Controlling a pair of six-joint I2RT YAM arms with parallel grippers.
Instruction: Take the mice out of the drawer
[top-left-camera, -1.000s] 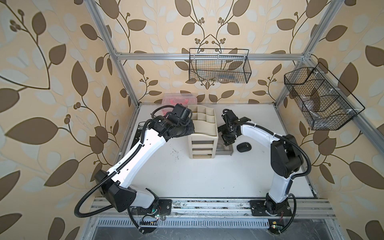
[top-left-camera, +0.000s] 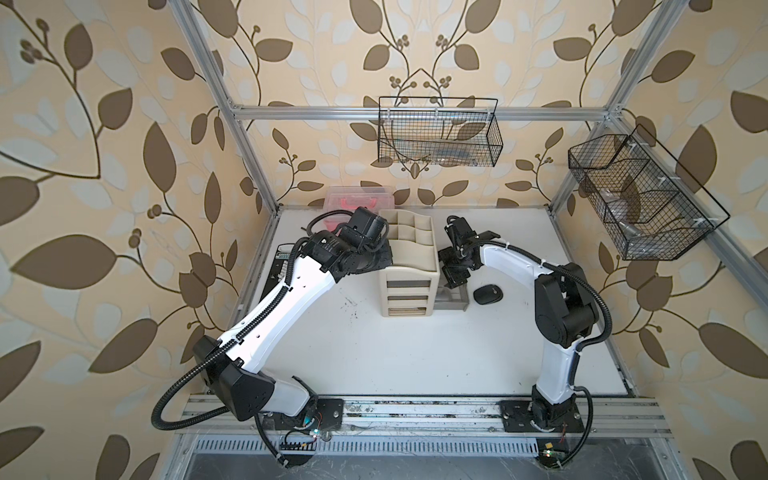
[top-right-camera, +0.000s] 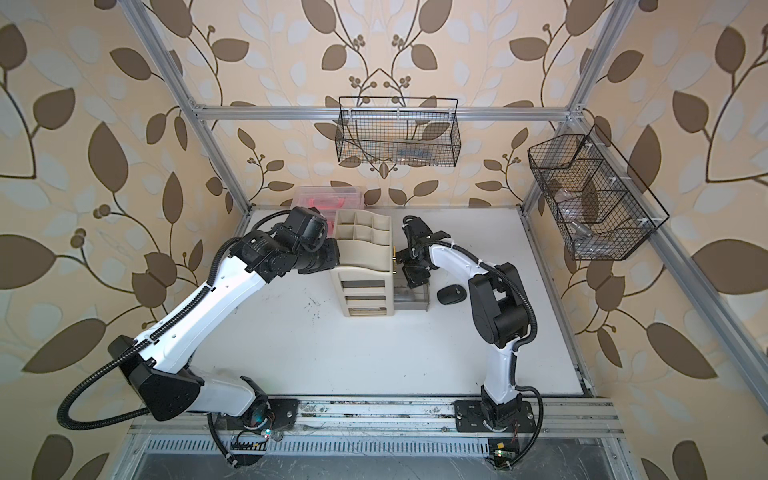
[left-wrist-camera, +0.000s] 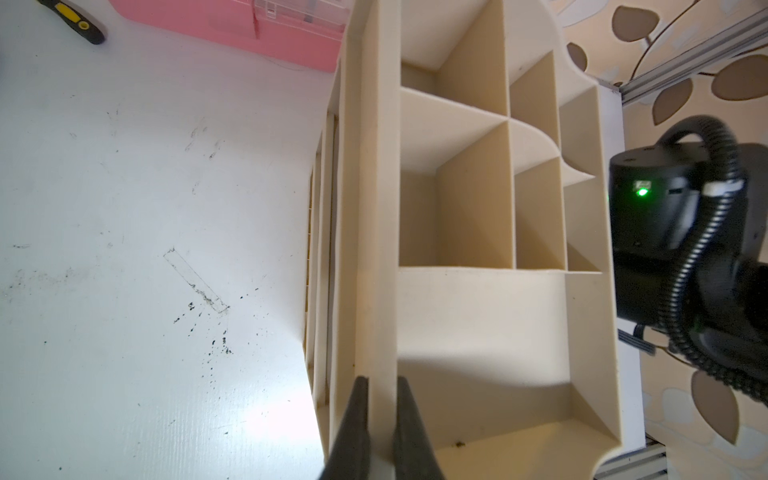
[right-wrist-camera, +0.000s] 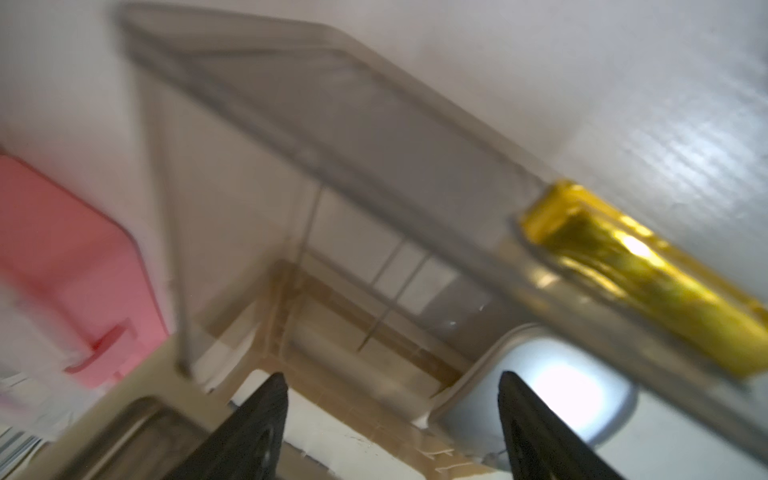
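Observation:
The beige organizer (top-left-camera: 409, 256) stands mid-table, its grey see-through drawer (top-left-camera: 453, 302) pulled out to the right. Inside the drawer lies a silver mouse (right-wrist-camera: 572, 392), by one finger of my right gripper; that gripper is open over the drawer, and I cannot tell whether the finger touches the mouse. A black mouse (top-left-camera: 488, 294) rests on the table right of the drawer. My left gripper is shut at the organizer's upper left edge, the thin beige wall (left-wrist-camera: 379, 240) showing between its fingers.
A shiny yellow piece (right-wrist-camera: 656, 280) is at the drawer's wall. A pink box (top-left-camera: 358, 197) stands behind the organizer on the left, and a keyboard-like dark item (top-left-camera: 276, 276) lies at the table's left edge. The front of the table is clear.
My right gripper has shifted back slightly. The organizer, its drawer and my left gripper have shifted slightly right. The black mouse stays put.

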